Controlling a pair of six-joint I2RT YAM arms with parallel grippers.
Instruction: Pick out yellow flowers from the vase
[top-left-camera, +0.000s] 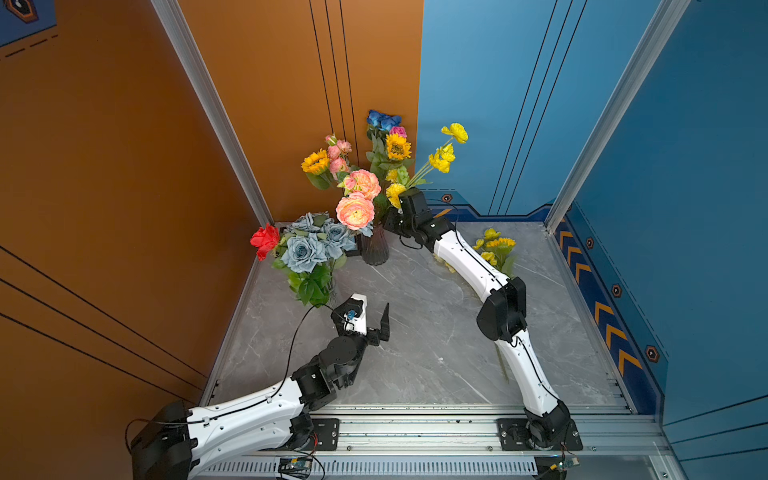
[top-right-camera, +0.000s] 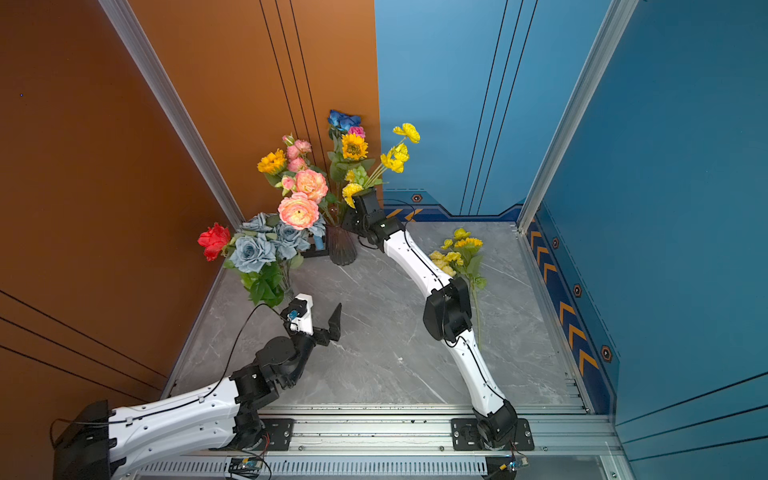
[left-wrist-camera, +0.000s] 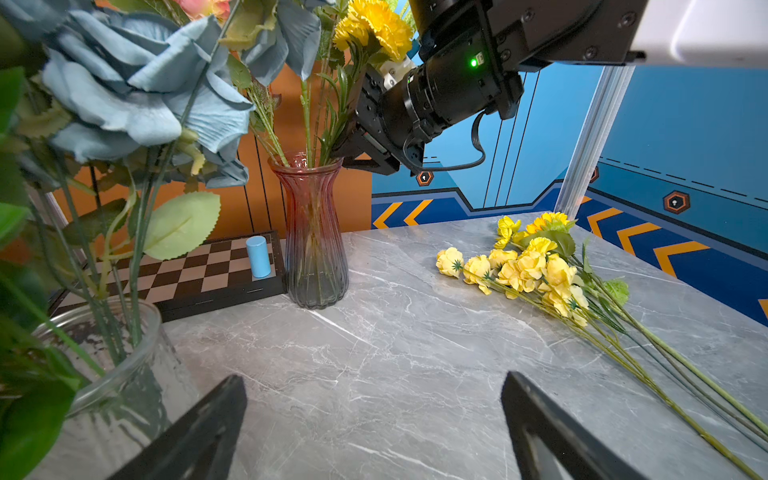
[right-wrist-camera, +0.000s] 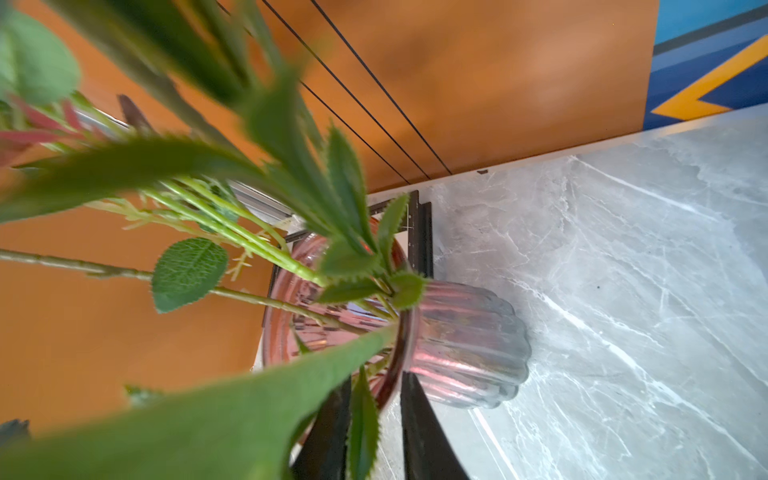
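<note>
A reddish glass vase (left-wrist-camera: 316, 232) stands upright at the back, holding mixed flowers. Among them are a yellow-orange sunflower (top-left-camera: 398, 146), another sunflower (top-left-camera: 315, 162), and yellow blooms (top-left-camera: 441, 157) leaning right on long stems. At the vase's mouth, my right gripper is partly open; a leaf (right-wrist-camera: 364, 432) shows between its fingers, and foliage covers much of the right wrist view. My left gripper stands wide open and empty over the front-left tabletop. Picked yellow flowers (left-wrist-camera: 532, 268) lie on the table to the right.
A clear glass vase (left-wrist-camera: 132, 392) with blue-grey roses (top-left-camera: 305, 253) and a red flower (top-left-camera: 265, 241) stands at the left. Behind it is a checkered board (left-wrist-camera: 200, 272) bearing a blue cylinder (left-wrist-camera: 258, 257). The middle of the table is bare.
</note>
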